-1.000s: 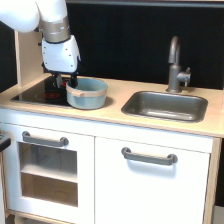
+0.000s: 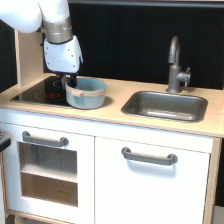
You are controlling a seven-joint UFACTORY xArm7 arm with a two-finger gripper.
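Note:
A blue-grey pot (image 2: 90,95) stands upright on the counter, by the right edge of the black stovetop. My gripper (image 2: 69,82) points down at the pot's left side, its dark fingers close to or against the rim. A small pinkish patch shows on the pot's near left side, just below the fingers; what it is cannot be made out. The fingers are too small and dark here to show whether they are apart or closed, or whether the rim lies between them.
The black stovetop (image 2: 42,92) lies left of the pot. To the right, a dark sink (image 2: 165,105) with a grey faucet (image 2: 177,65) is set into the wooden counter (image 2: 118,105). Bare counter lies between pot and sink. White cabinet doors with grey handles are below.
My arm has shifted slightly to the right, toward the pot. The pot appears to be in about the same place.

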